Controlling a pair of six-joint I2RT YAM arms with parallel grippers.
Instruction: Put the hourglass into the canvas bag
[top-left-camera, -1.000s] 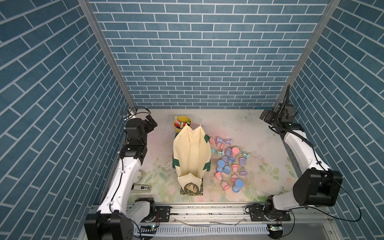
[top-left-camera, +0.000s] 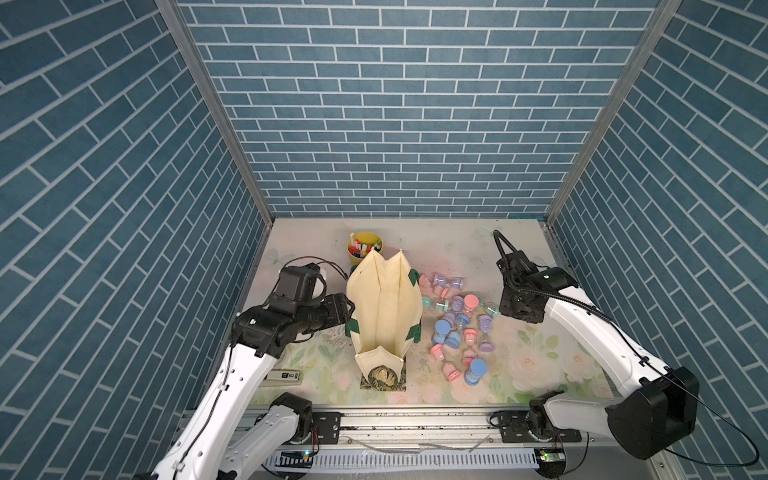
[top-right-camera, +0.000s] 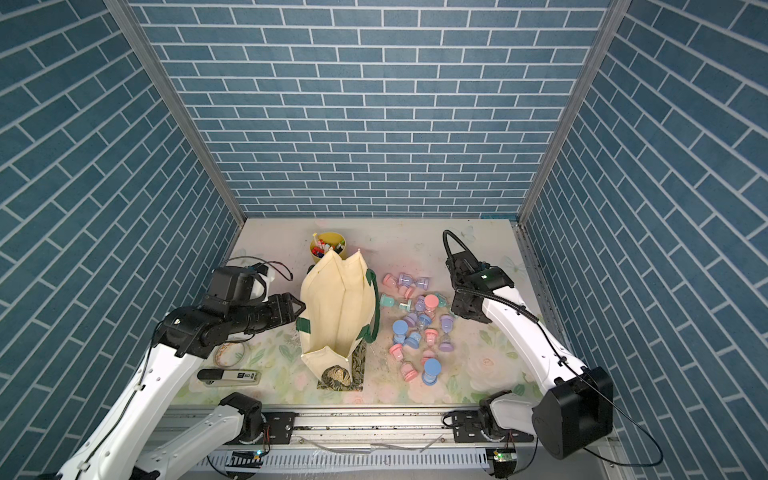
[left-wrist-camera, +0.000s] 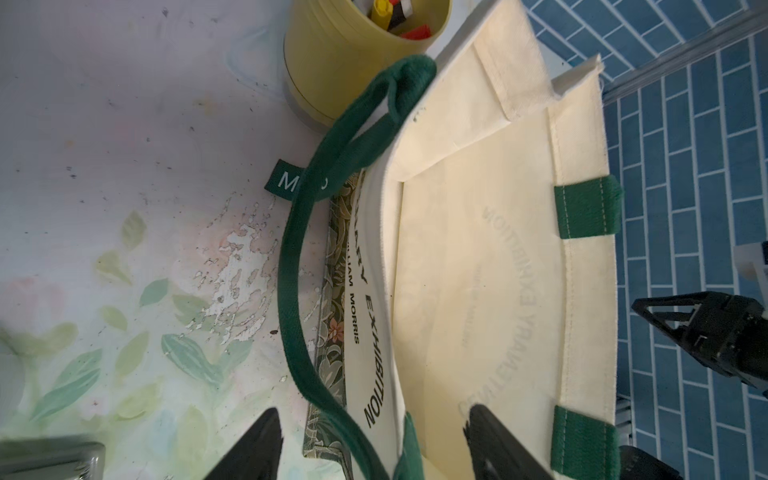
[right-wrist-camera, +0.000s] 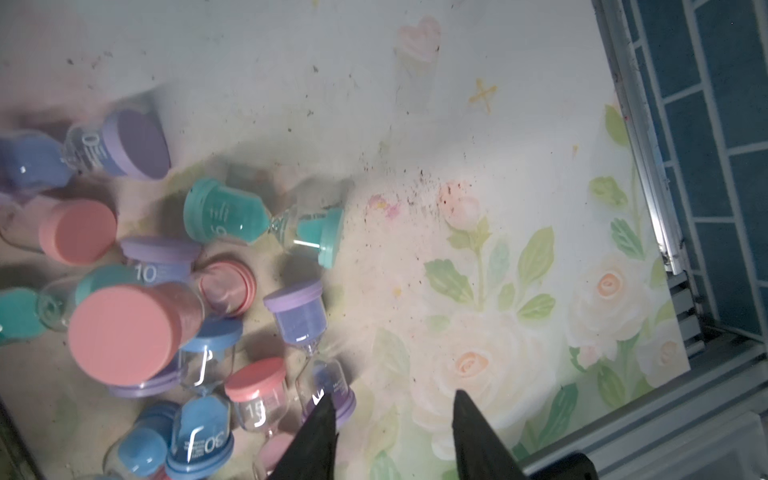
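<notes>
A cream canvas bag (top-left-camera: 382, 304) with green handles lies open at the table's middle. My left gripper (top-left-camera: 340, 308) is at the bag's left edge; in the left wrist view its fingers stand apart by the green handle (left-wrist-camera: 292, 312), nothing visibly held. Right of the bag lie several hourglasses in pink, blue, purple and teal, among them a teal one (right-wrist-camera: 228, 212) and a purple one (right-wrist-camera: 296, 312). My right gripper hangs over their right side, fingers apart with nothing between them.
A yellow tub (top-right-camera: 326, 237) of small objects stands behind the bag. A grey bar (top-right-camera: 228, 377) lies at the front left. The back right of the table is clear; tiled walls enclose three sides.
Both arms have come forward and down: the left gripper rightward to the bag's edge, the right gripper leftward over the hourglasses. The bag and hourglasses look unmoved.
</notes>
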